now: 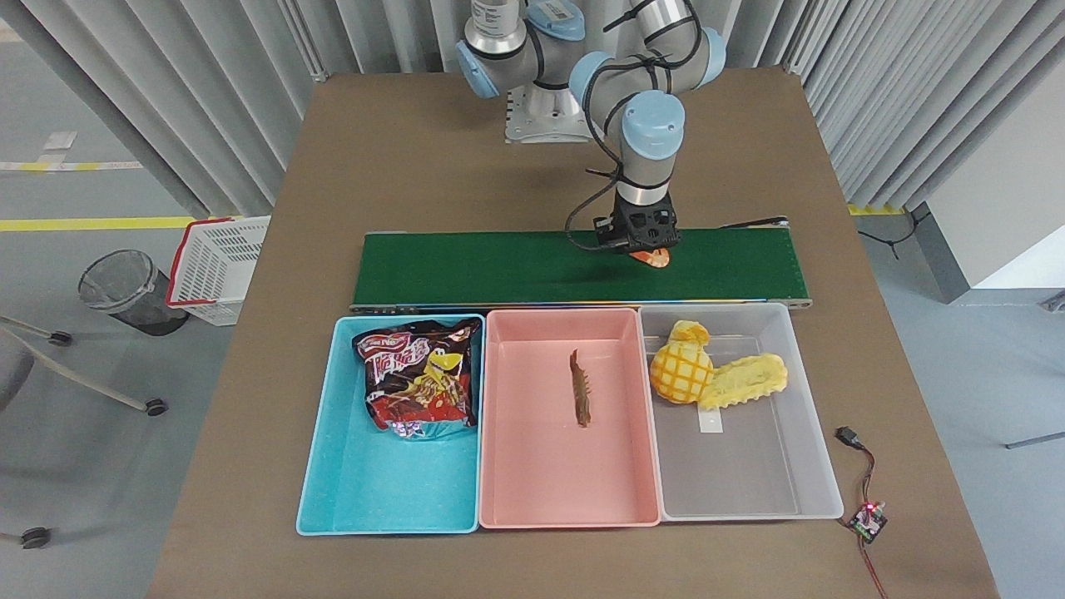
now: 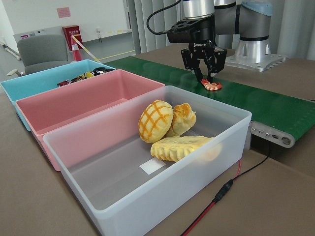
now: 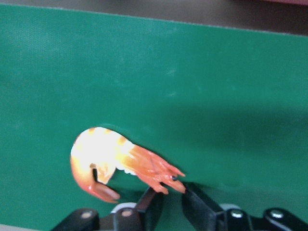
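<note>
An orange-and-white toy shrimp (image 3: 103, 156) lies on the green conveyor belt (image 1: 479, 264), partly hidden under the gripper in the front view. My gripper is low over the belt at the shrimp's head end, its black fingertips close beside or under the head. In the left view the gripper (image 2: 204, 78) points down at the shrimp (image 2: 211, 85). Whether it has closed on the shrimp is unclear.
In front of the belt stand a blue bin (image 1: 389, 489) with a snack bag, a pink bin (image 1: 569, 469) with a brown shrimp-like item, and a translucent bin (image 1: 749, 469) with yellow pastries. Cables lie at the right.
</note>
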